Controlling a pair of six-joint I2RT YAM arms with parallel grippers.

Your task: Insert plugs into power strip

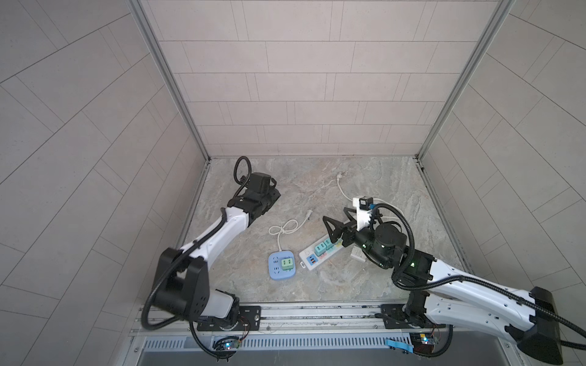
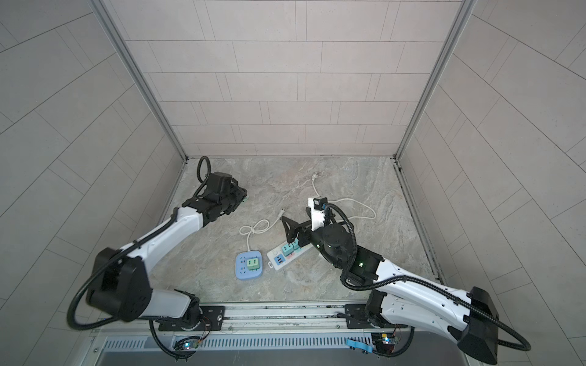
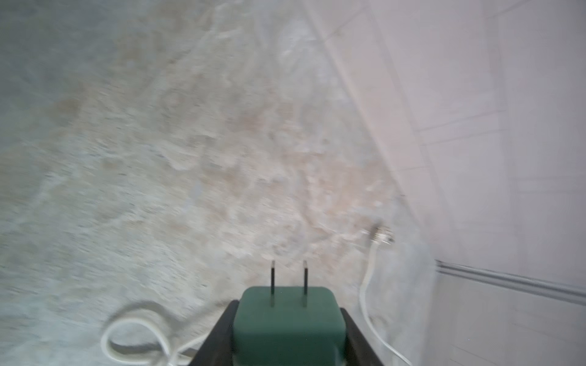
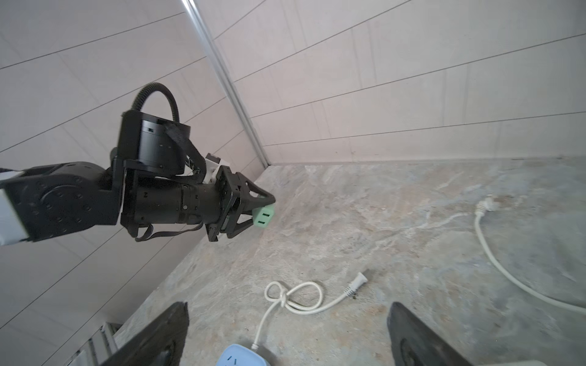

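A green two-pin plug (image 3: 288,326) (image 4: 263,217) is held in the air at the left, with my left gripper shut on it. Its prongs show in the left wrist view. My right gripper (image 1: 335,220) (image 2: 291,227) stands open above the white power strip (image 1: 311,259) (image 2: 279,259), which carries several teal-green plugs and is partly hidden by that gripper. A blue square power strip (image 1: 276,271) (image 2: 243,272) (image 4: 241,357) bears one green plug (image 1: 287,263) (image 2: 252,263).
A knotted white cable (image 4: 283,297) lies behind the blue strip; another white cable (image 4: 506,271) runs toward the back right. A white block (image 1: 359,253) is partly hidden under the right arm. The back of the floor is mostly clear, with tiled walls around.
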